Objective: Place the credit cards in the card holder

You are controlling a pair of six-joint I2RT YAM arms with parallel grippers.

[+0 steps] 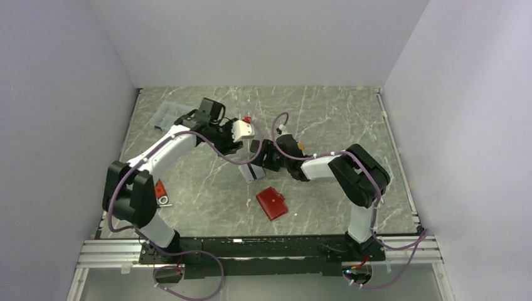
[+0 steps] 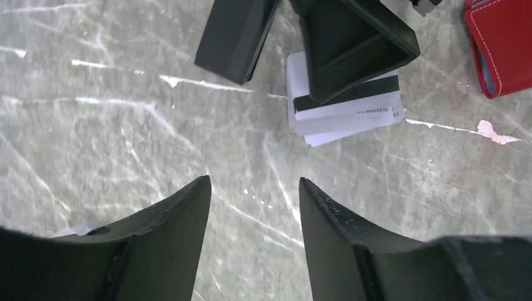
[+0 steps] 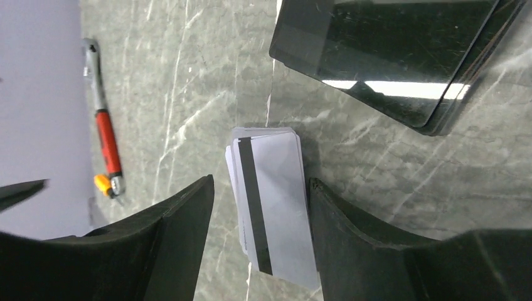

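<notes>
A stack of white cards with a dark stripe [image 1: 251, 173] [image 2: 345, 113] [image 3: 278, 200] lies on the marble surface. My right gripper is low over it, fingers part open around the stack's sides; whether they touch is unclear. My left gripper stands open, empty, above bare marble to the upper left of the stack in the top view. Black cards [image 2: 233, 37] [image 3: 395, 56] lie beside the white ones. A red leather card holder [image 1: 271, 203] [image 2: 499, 47] lies toward the front.
A clear plastic box [image 1: 164, 115] sits at the back left. An orange-handled tool [image 1: 159, 189] [image 3: 108, 141] lies along the left side. The back right and front right are largely clear. Grey walls enclose the surface.
</notes>
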